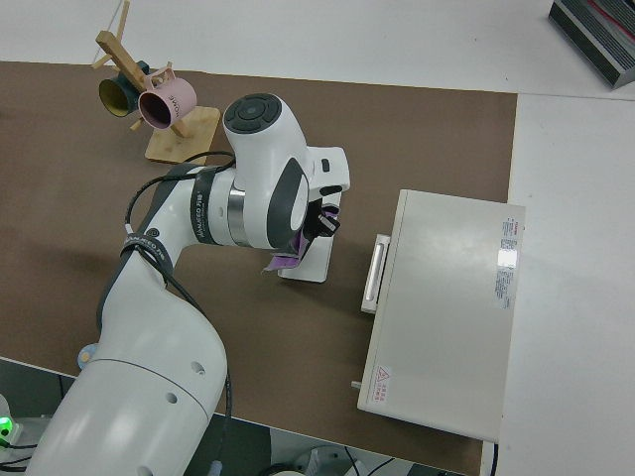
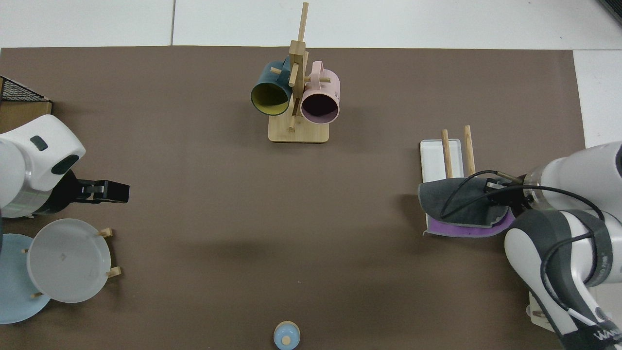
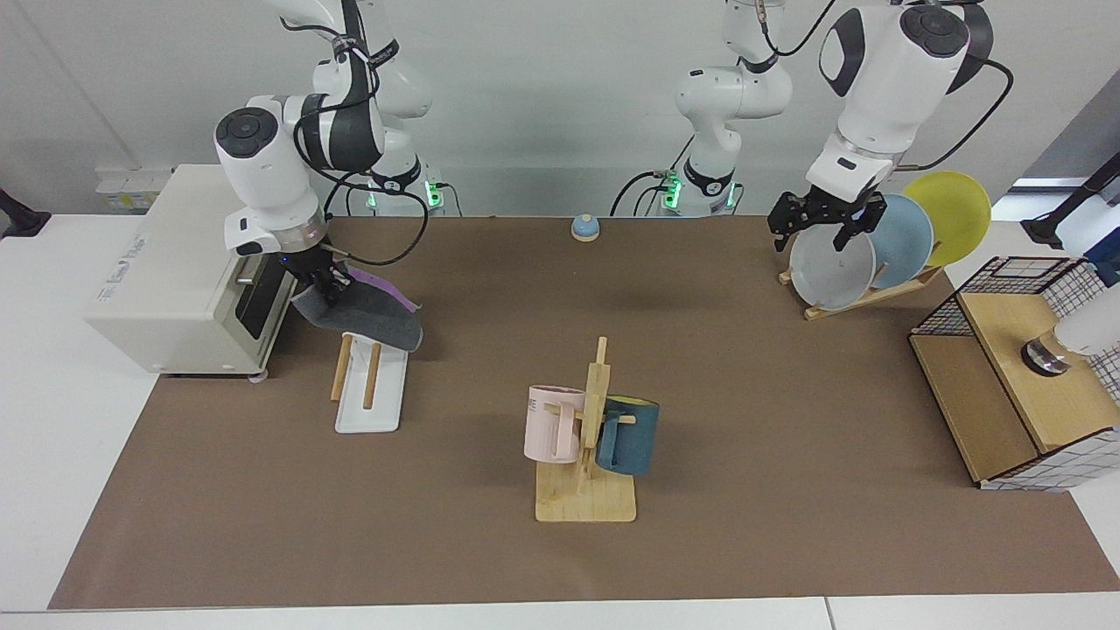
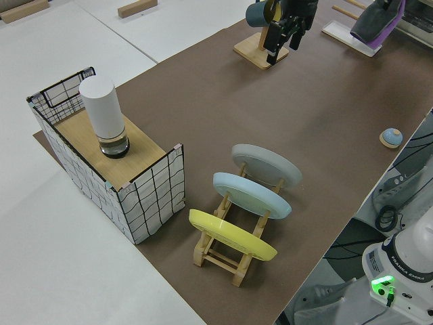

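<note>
My right gripper [image 2: 495,192] holds a grey and purple cloth [image 2: 455,201] over a white stand [image 2: 437,157] with two wooden pegs; it appears in the left view [image 3: 331,289] at the left, though its fingertips are mostly hidden by cloth and arm. My left gripper [image 2: 116,192] hangs above a rack of plates [image 2: 68,259]; in the left view [image 3: 824,226] its fingers are small and dark, their state unclear. A wooden mug tree [image 2: 297,135] carries a pink mug [image 2: 320,87] and a teal mug [image 2: 265,81].
A white appliance [image 1: 442,317] stands beside the right arm. A wire-sided wooden shelf [image 4: 135,162] is beside the plate rack. A small blue round object [image 2: 286,338] sits at the table's edge. The table middle is clear.
</note>
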